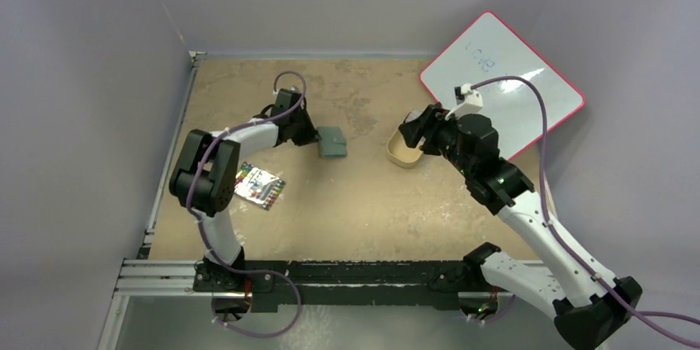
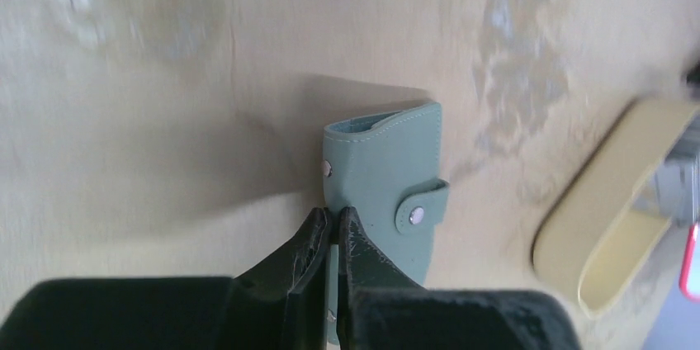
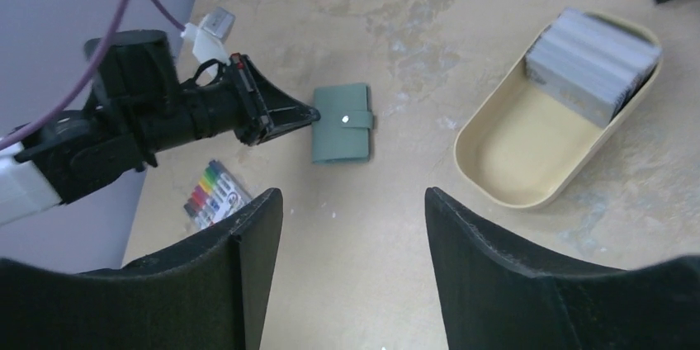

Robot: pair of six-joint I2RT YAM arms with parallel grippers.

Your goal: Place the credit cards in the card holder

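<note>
The grey-green card holder (image 2: 392,177), its snap strap fastened, is pinched along its spine edge by my left gripper. That gripper is shut on it, and the holder's top end bulges slightly apart. In the top view the card holder (image 1: 333,142) lies left of the beige bin. A stack of pale cards (image 3: 591,61) stands on edge at the far end of the beige bin (image 3: 541,164). My right gripper is open above the table, at the bin's back right edge in the top view, with nothing between its fingers.
A packet of coloured markers (image 1: 259,185) lies near the left arm. The whiteboard (image 1: 503,78) with a pink-red rim leans at the back right. The table's front middle is bare.
</note>
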